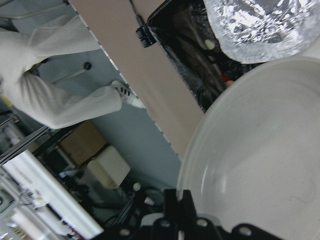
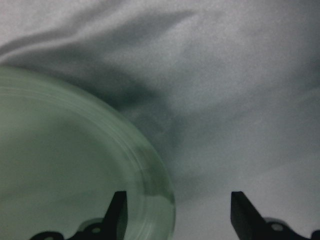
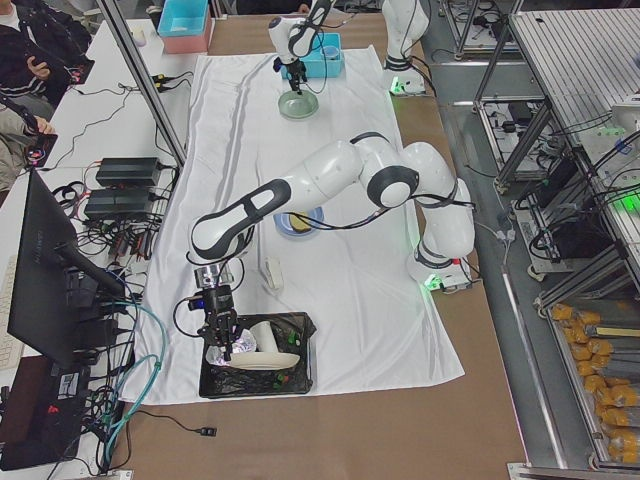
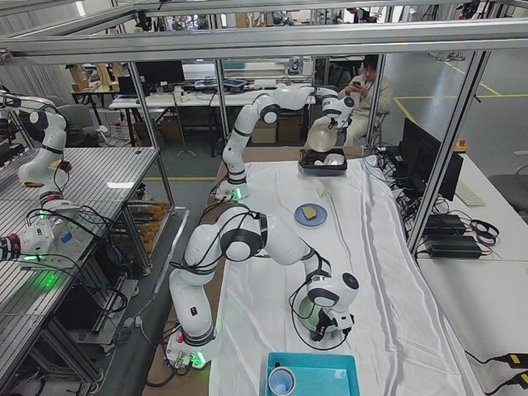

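A white plate [image 1: 255,145] is held tilted by my left gripper [image 3: 225,345], shut on its rim, over a black bin [image 3: 300,380]. The bin also holds a white cup [image 3: 265,336] and a crumpled foil item [image 1: 255,25]. In the right wrist view my right gripper stands open just over the rim of a green plate [image 2: 65,145], one finger above the plate and the other over the cloth.
A blue plate with a yellow item [image 4: 310,213] lies mid-cloth. A blue tray [image 4: 322,371] with a cup [image 4: 281,381] sits at the other end. Monitors and cables line one side; the cloth's middle is mostly clear.
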